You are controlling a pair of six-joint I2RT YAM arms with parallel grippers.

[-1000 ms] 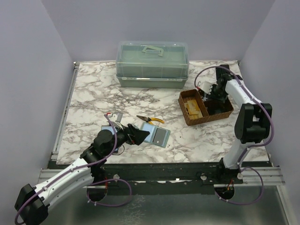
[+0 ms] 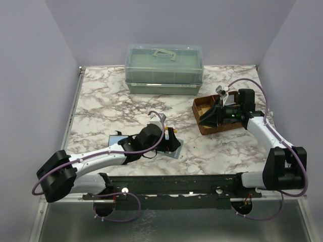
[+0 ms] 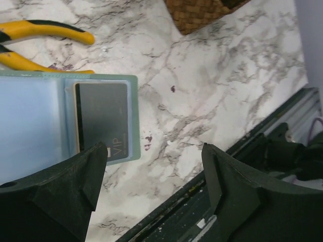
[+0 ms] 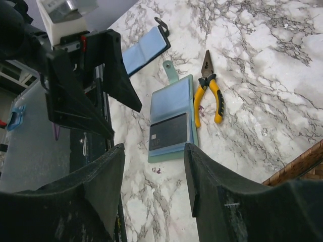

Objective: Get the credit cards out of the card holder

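Note:
The card holder (image 3: 35, 121) lies flat and open, pale blue-green, with a dark card marked VIP (image 3: 103, 113) in its pocket. My left gripper hangs over it, fingers apart with nothing between them; in the top view it covers much of the holder. My right gripper, also open and empty, is raised over the front left of the woven basket, facing the holder and the left gripper.
Yellow-handled pliers (image 4: 218, 103) lie beside the holder. The divided woven basket (image 2: 201, 116) is at right, a green lidded case (image 2: 164, 75) at the back. A blue object with a dark edge (image 4: 151, 44) lies at left. The front right is clear.
My left arm has moved right and over the card holder. The right arm has come forward from the back of the basket and lowered toward the left.

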